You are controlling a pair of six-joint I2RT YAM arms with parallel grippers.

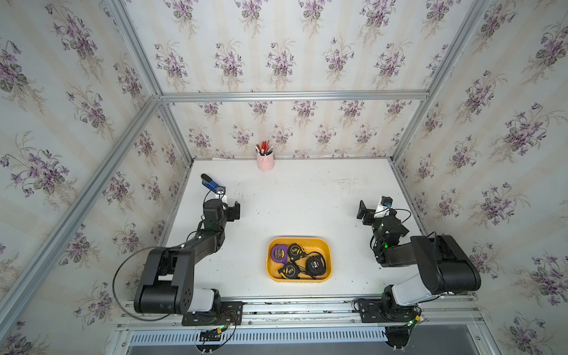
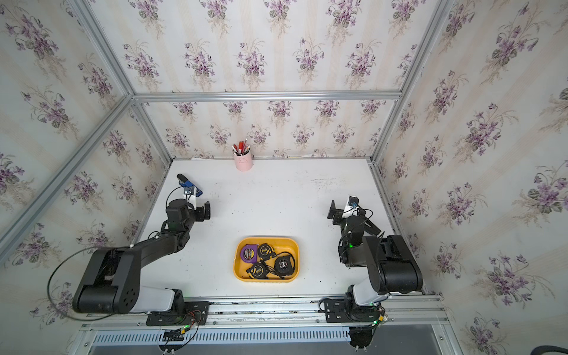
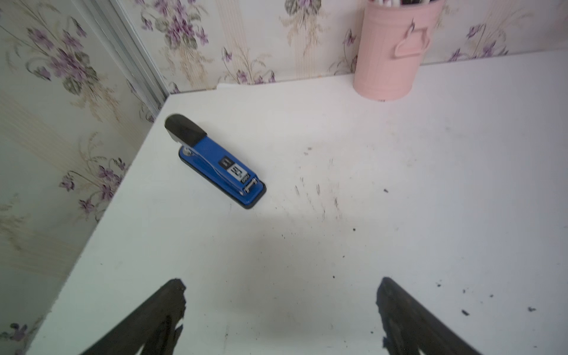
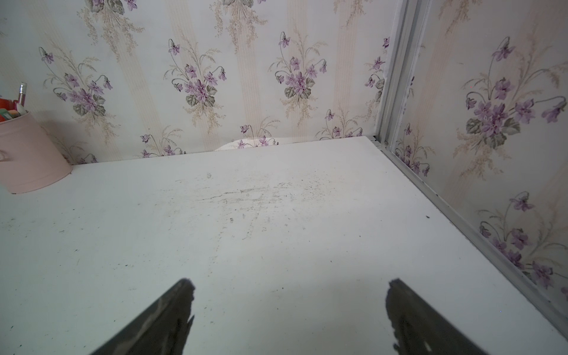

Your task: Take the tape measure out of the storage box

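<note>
The yellow storage box stands at the front middle of the table. Inside it lie a purple tape measure at the back left and several black tape measures, one of them at the front left and a larger one with a black strap at the right. My left gripper hangs left of and behind the box, its fingers wide apart with bare table between them. On the far right, my right gripper is also open and empty, well away from the box. Neither wrist view shows the box.
A blue stapler lies at the back left, beyond my left gripper. The pink pencil cup stands at the back wall. Table surface between the arms is clear except for the yellow storage box.
</note>
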